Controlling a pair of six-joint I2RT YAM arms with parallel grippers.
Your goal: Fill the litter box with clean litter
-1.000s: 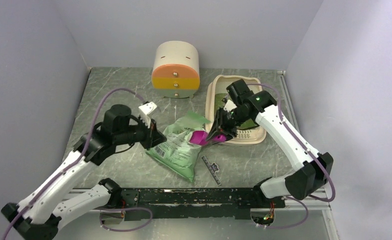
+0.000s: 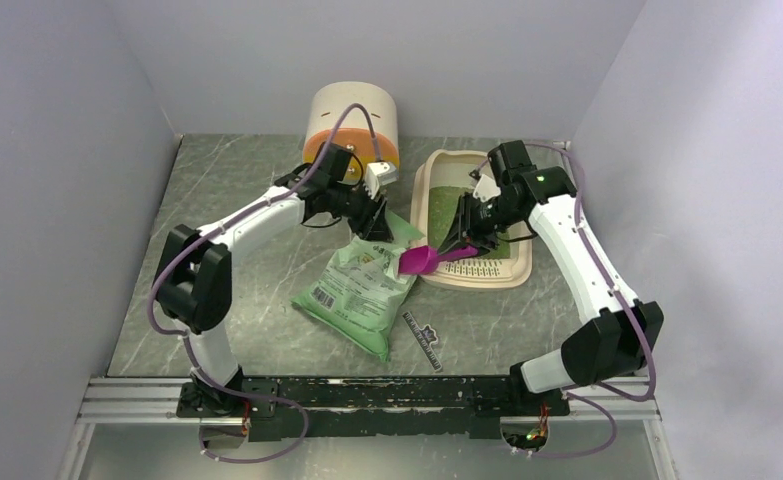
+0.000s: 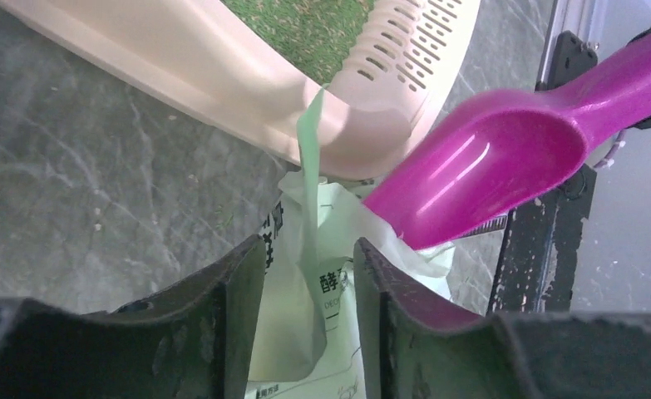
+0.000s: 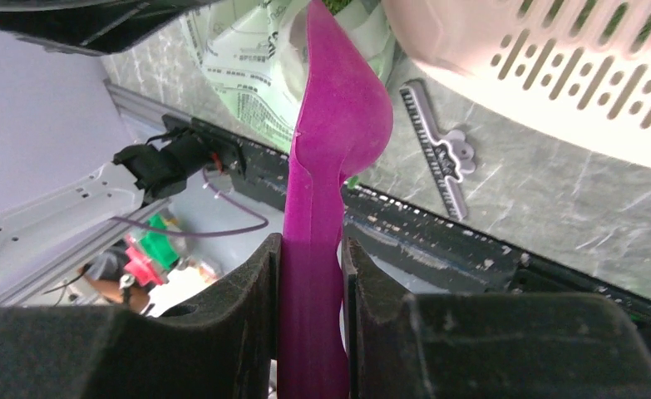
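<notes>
My right gripper is shut on a magenta scoop, whose bowl sits at the opening of the green litter bag. In the left wrist view the scoop reaches into the bag's rim. My left gripper is open around the top of the bag, its fingers either side of a standing green flap; whether it touches the bag is unclear. The cream litter box holds a green layer and stands right of the bag.
A cream cabinet with orange and yellow drawers stands at the back. A grey flat tool lies on the front of the table. The table's left part is free beneath my left arm.
My left gripper has moved up and right to the bag's top. My right gripper has shifted slightly back and right with the scoop in it.
</notes>
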